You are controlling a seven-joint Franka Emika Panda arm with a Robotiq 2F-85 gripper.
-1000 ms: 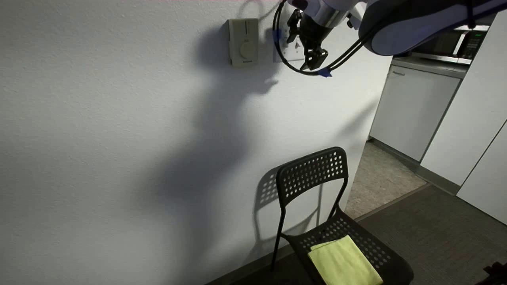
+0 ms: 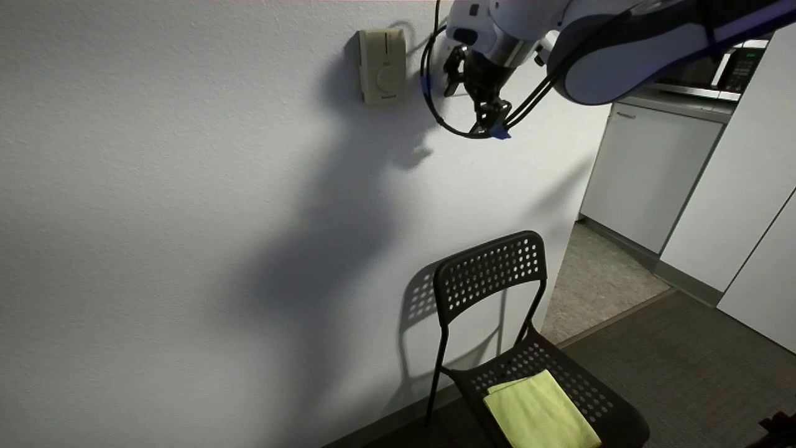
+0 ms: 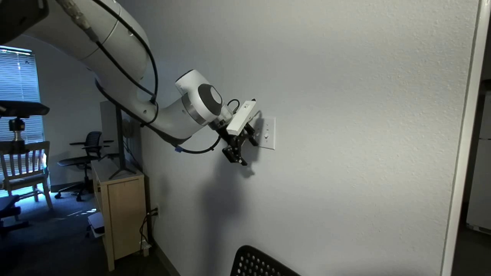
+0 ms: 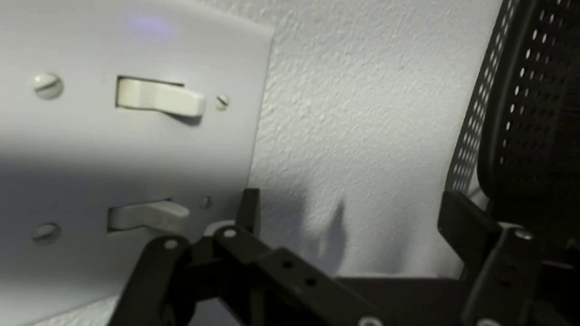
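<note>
A white switch plate fills the left of the wrist view, with an upper toggle and a lower toggle. Both levers tilt toward the right of that view. My gripper is open, its fingers wide apart with only bare wall seen between them. One finger overlaps the plate's edge, close to the lower toggle; whether it touches cannot be told. From the side, my gripper is close to the wall just left of the switch plate. The arm hides most of the plate in exterior view 1.
A beige thermostat is on the wall left of the gripper. Below stands a black perforated chair with a folded yellow cloth on its seat. A wooden cabinet stands along the wall. The wall below the plate is clear.
In exterior view 1 the arm and gripper have moved down and slightly left, along with their shadow. The chair, cloth and thermostat are unmoved.
</note>
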